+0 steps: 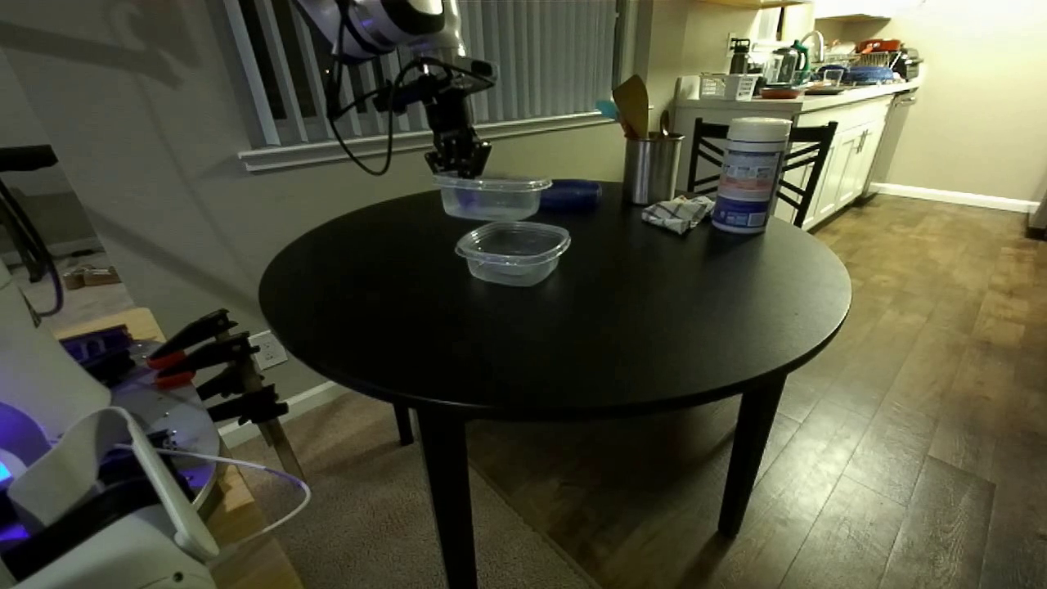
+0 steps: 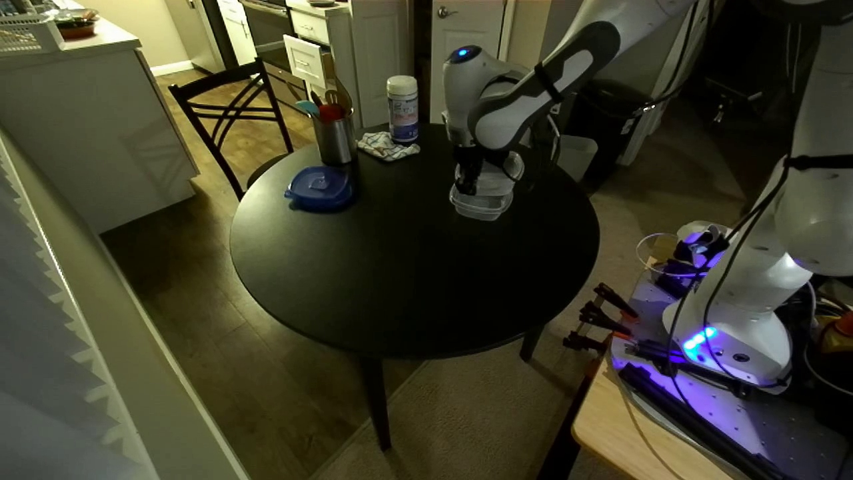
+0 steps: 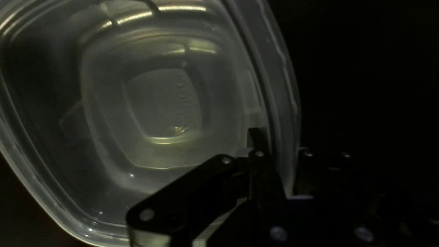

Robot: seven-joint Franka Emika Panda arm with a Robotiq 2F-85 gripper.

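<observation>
Pinched at its rim, a clear plastic container (image 1: 496,201) is held by my gripper (image 1: 459,168) over another one on the round black table (image 1: 550,343). The wrist view shows one dark finger (image 3: 259,158) inside the wall of this container (image 3: 164,103) and the other outside, with the gripper shut on the rim. It looks empty. How high its base is above the table is hard to tell. The other clear container (image 1: 515,260), of about the same size, stands upright and open on the table, beneath the held one.
A blue lidded dish (image 2: 320,189) lies near the metal utensil holder (image 2: 335,139). Beyond are a checked cloth (image 2: 387,147) and a tall wipes canister (image 2: 403,109). The near part of the table in exterior view 1 is bare.
</observation>
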